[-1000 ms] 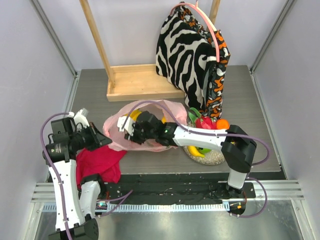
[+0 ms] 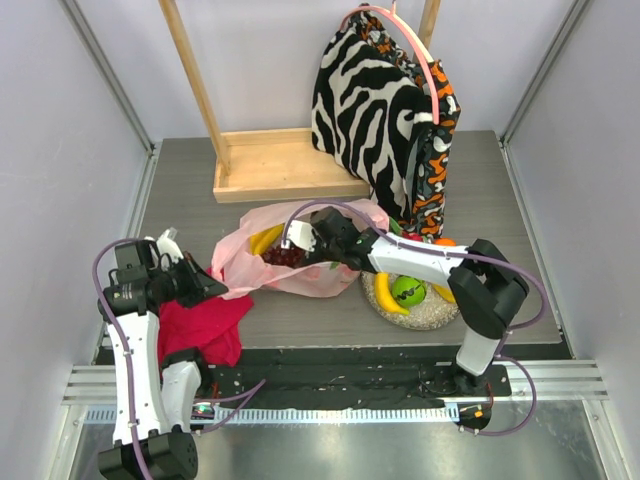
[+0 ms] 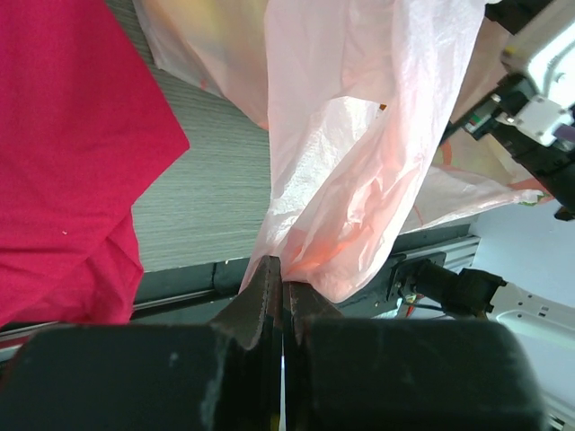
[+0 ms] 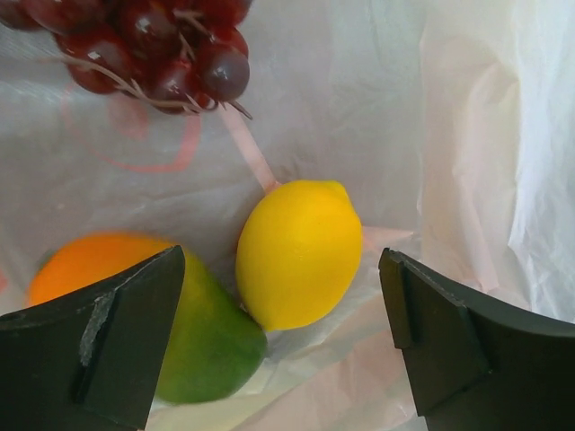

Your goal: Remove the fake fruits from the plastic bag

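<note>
The pink plastic bag (image 2: 300,285) lies open mid-table, a banana (image 2: 262,240) and red grapes (image 2: 282,256) inside. My left gripper is shut on the bag's left end, as the left wrist view shows. My right gripper stands open inside the bag, above a yellow lemon-like fruit (image 4: 299,247), with an orange-and-green fruit (image 4: 207,346) beside it and grapes (image 4: 153,49) beyond.
A round tray (image 2: 428,315) of fruits, with bananas and a green ball, sits right of the bag. A red cloth (image 2: 200,330) lies at the left front, a wooden frame (image 2: 280,165) and zebra-print fabric (image 2: 360,110) at the back.
My right gripper has moved right and back within the bag, uncovering the grapes. My left arm has shifted slightly right, toward the front, with the bag's end.
</note>
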